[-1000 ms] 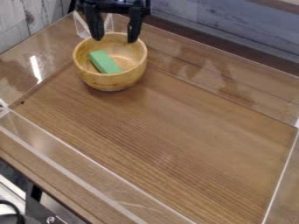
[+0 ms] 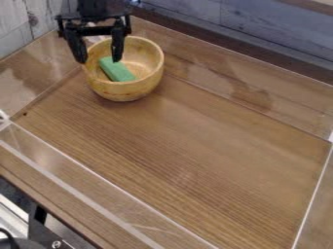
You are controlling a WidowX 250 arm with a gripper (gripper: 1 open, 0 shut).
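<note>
A yellow bowl (image 2: 123,91) sits on the wooden tray floor at the upper left. Inside it lies a green block (image 2: 117,72), tilted diagonally. My black gripper (image 2: 96,51) is open over the bowl's left and back part, its fingers spread to either side, above and behind the green block. Whether the fingertips are below the rim is hard to tell.
The wooden floor (image 2: 208,156) is clear to the right and in front of the bowl. Tray walls run along the back, left and right edges.
My gripper has moved left and down from behind the bowl's middle to over its left part. The bowl and green block look nearly unmoved.
</note>
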